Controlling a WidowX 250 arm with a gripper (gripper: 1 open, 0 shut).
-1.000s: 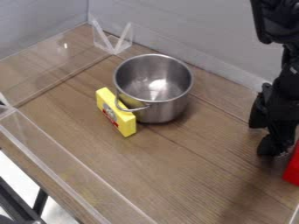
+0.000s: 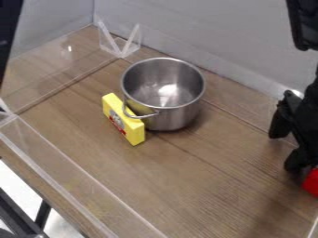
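My black gripper [image 2: 293,139] is at the right edge, low over the table, partly out of frame. A red object [image 2: 311,182] is beside and just below it, mostly cut off by the frame. Whether the fingers are open or shut, and whether they hold anything, cannot be made out.
A steel pot [image 2: 165,93] stands in the upper middle, with a yellow box [image 2: 125,119] at its left side. Clear plastic barriers line the left. The wooden table [image 2: 187,186] is bare across the front middle. A white wall runs along the back.
The gripper has shifted slightly to the right, further out of frame, and less of the red object shows.
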